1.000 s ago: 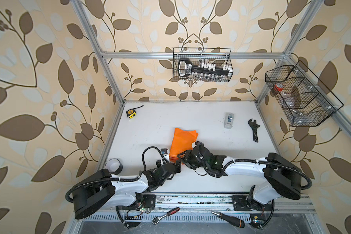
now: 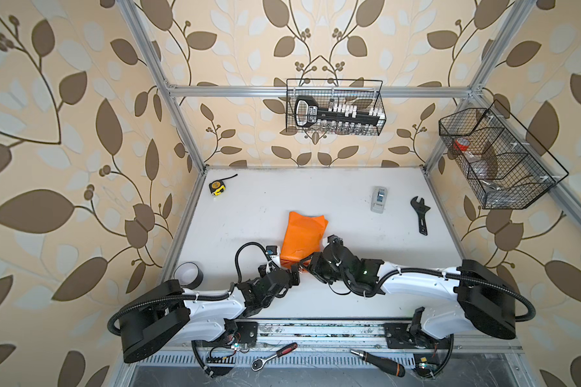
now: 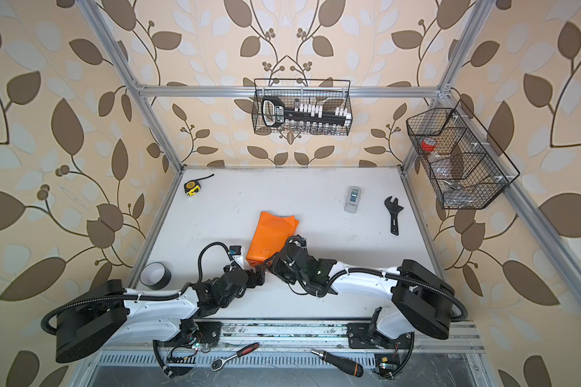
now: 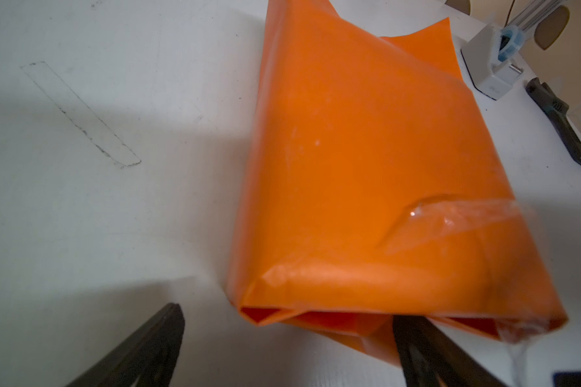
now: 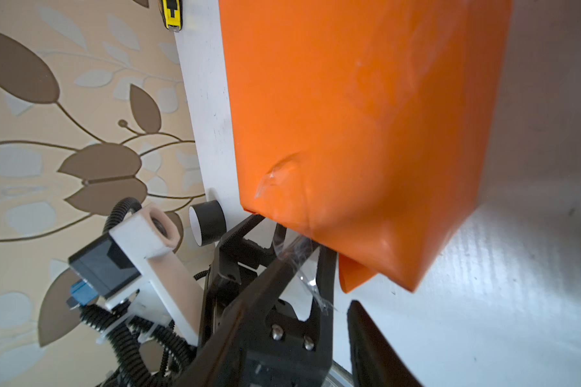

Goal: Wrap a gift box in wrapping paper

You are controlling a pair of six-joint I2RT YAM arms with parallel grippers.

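An orange paper-wrapped package lies on the table. In the left wrist view, the paper's near end is folded but gapes a little. Clear tape clings to the top near that end, and a loose tape strip hangs past the edge. My left gripper stands open at this end, one finger close against the folded paper, the other finger out to the side. Across from it, my right gripper is open near the corner, one finger clear of the paper.
A tape roll sits at the left edge, a tape measure at back left. To the right lie a grey device and a wrench. Both grippers are close together; table behind the package is free.
My right arm has shifted slightly to the right, with its wrist turned a little. The left arm and the package look unmoved.
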